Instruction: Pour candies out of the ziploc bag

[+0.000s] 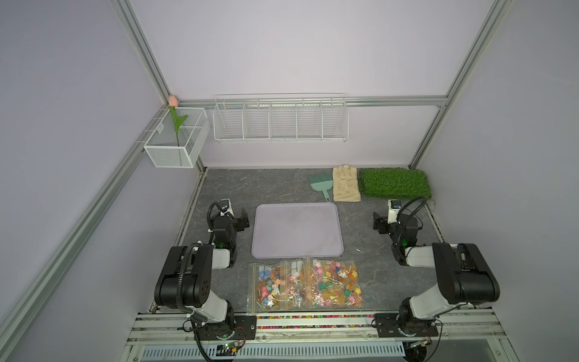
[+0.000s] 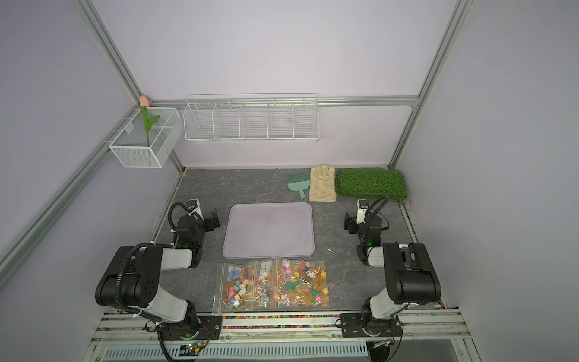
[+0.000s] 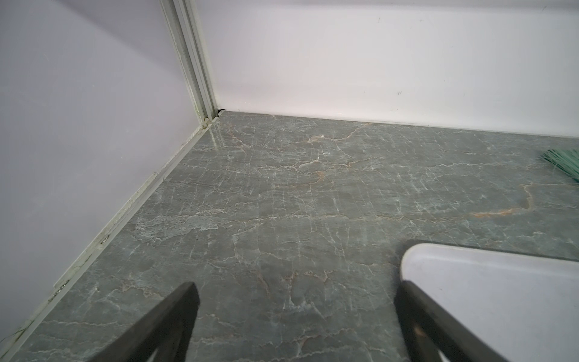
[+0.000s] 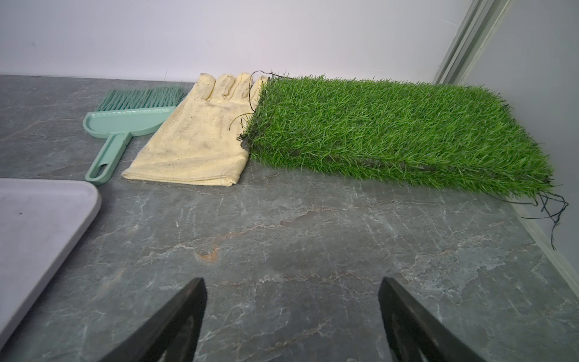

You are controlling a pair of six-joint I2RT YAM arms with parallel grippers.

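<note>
Clear ziploc bags full of colourful candies lie flat and overlapping along the front of the table: one bag to the left, another bag to the right. Just behind them is a pale, empty tray. My left gripper stands open to the left of the tray, only bare table between its fingers. On the tray's right side, my right gripper is open too and empty. Neither gripper touches a bag, and the bags are outside both wrist views.
At the back lie a green brush, a cream glove and a grass mat. A small white scrap sits right of the tray. Wire baskets hang on the back wall. Table at back left is clear.
</note>
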